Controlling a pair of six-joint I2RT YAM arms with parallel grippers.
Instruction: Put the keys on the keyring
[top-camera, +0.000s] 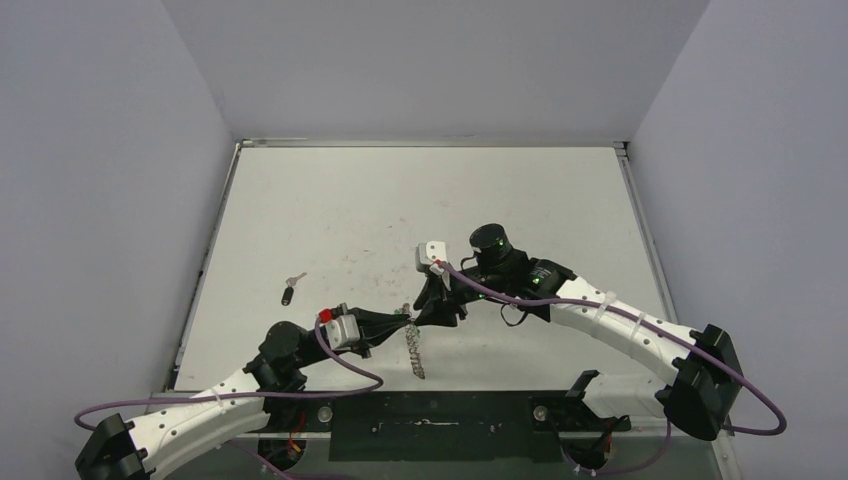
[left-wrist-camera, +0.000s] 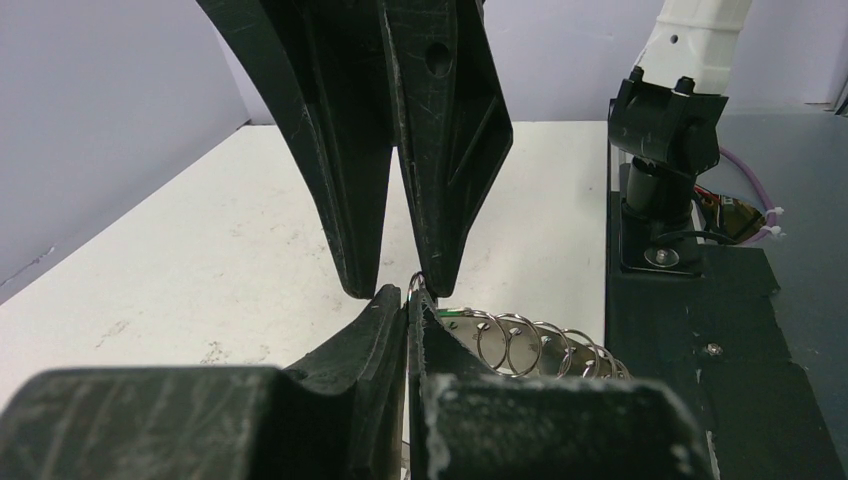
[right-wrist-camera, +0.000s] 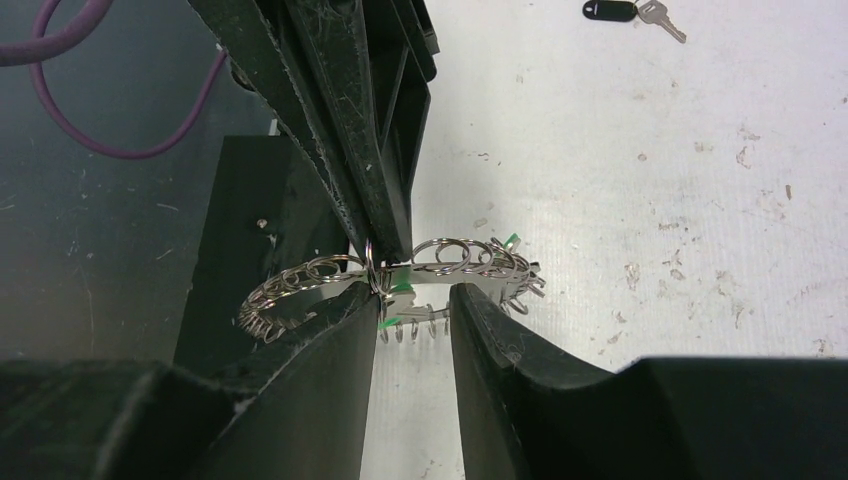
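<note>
The keyring strip (top-camera: 415, 355), a metal bar with many wire rings, hangs between both grippers in mid-table. My left gripper is shut, a thin ring standing at its fingertips. My right gripper is part open, its fingertips around that upright ring and just beside the left fingertips, which point down from above in the right wrist view. A key with a black tag (top-camera: 288, 295) lies on the left of the table, also at the top of the right wrist view (right-wrist-camera: 608, 9).
The white table (top-camera: 350, 200) is mostly clear, with walls around it on the back and sides. A dark plate (top-camera: 445, 440) runs along the front edge.
</note>
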